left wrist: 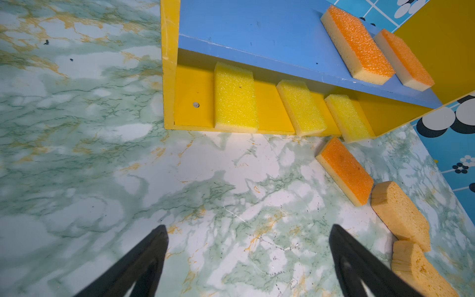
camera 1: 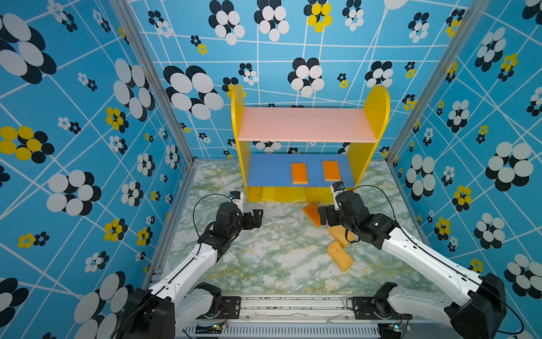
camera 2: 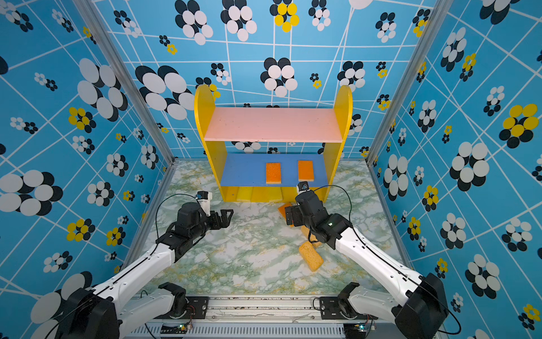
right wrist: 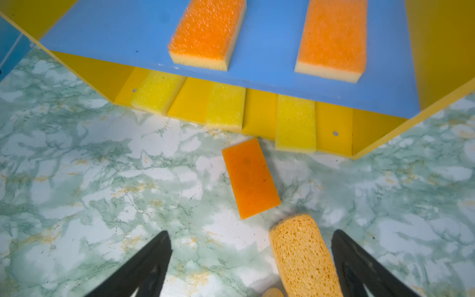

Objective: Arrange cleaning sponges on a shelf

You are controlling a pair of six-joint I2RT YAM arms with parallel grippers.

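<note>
Two orange sponges (right wrist: 206, 29) (right wrist: 331, 39) lie on the blue middle board (left wrist: 247, 29). Three yellow sponges (left wrist: 235, 96) sit in the yellow bottom compartment. On the table before the shelf lie an orange sponge (right wrist: 251, 178) and two tan sponges (right wrist: 301, 252) (camera 1: 340, 256). My right gripper (camera 1: 327, 214) hangs open over these loose sponges, nothing between its fingers. My left gripper (camera 1: 252, 219) is open and empty above bare table, left of them.
The pink top board (camera 1: 306, 124) is empty, as is the blue board's left part. The marble table (left wrist: 123, 188) is clear at left; patterned walls surround it.
</note>
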